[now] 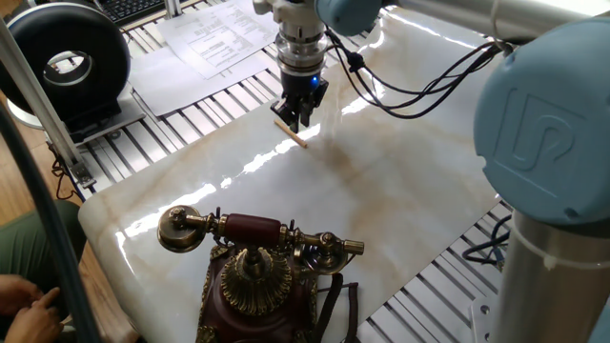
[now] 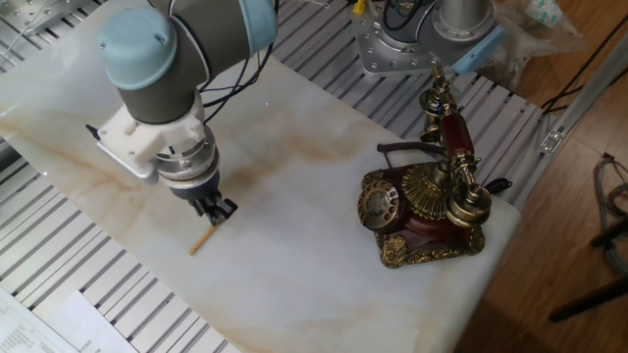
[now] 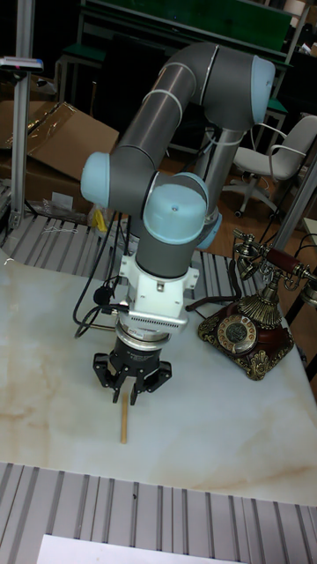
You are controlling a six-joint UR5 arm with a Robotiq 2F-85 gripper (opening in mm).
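Note:
A thin light-wood stick (image 1: 292, 134) lies on the pale marbled tabletop, its near end clear of the fingers. My gripper (image 3: 129, 395) points down just over the stick's far part; its black fingers (image 3: 155, 378) are spread apart in exterior view 3. From exterior view 2, the stick (image 2: 203, 239) reaches out from beneath the gripper (image 2: 218, 216), whose fingertips hide its other end. Whether the fingertips touch the tabletop is hard to tell. No hold on the stick shows.
An ornate dark-red and brass telephone (image 2: 432, 201) stands on the tabletop, well away from the gripper. Papers (image 1: 214, 48) lie on the slatted bench beside the slab. Black cables (image 1: 410, 100) hang from the arm. Between stick and telephone the tabletop (image 2: 294, 226) is bare.

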